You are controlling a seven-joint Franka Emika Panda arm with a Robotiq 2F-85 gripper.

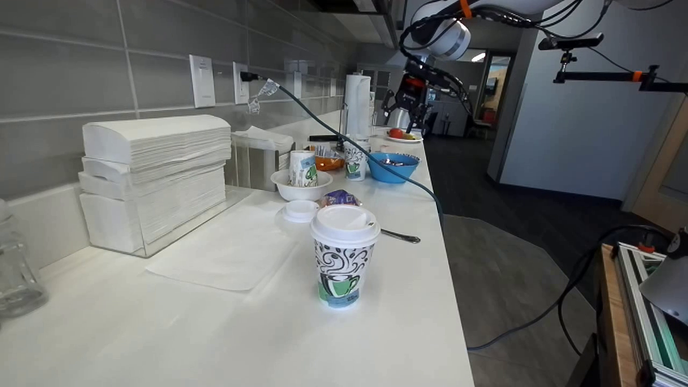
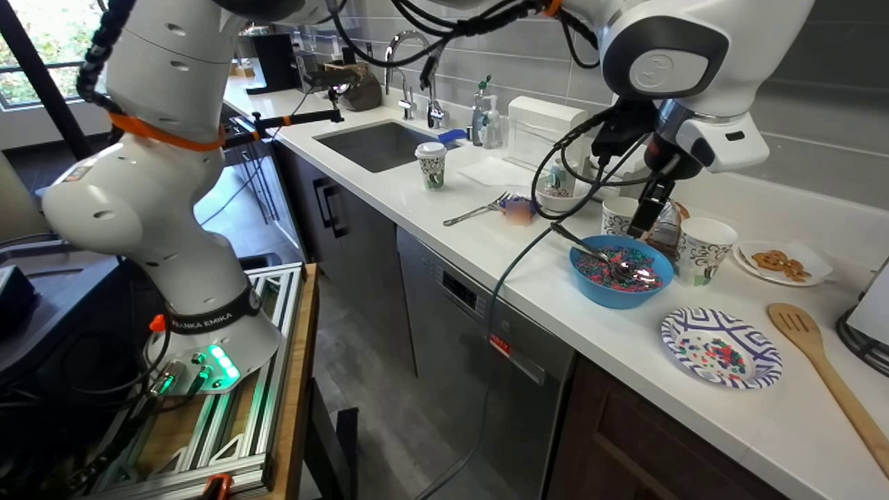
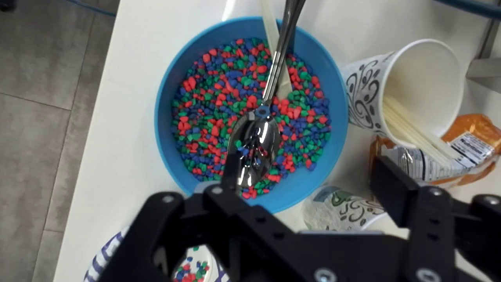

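A blue bowl holds small red, green and blue pieces, with a metal spoon lying in it, its handle over the rim. A pale flat stick rests there too. My gripper is raised above the counter with its fingers apart and nothing visible between them. In exterior view 2 one dark finger appears just above the bowl's far rim. Closer to the counter's front right lies a patterned paper plate bearing some of the same coloured pieces.
Beside the bowl stand a patterned cup holding pale sticks and another patterned cup. An orange snack packet lies close by. Rightward are a plate with pretzels and a wooden spatula. A lidded cup stands apart.
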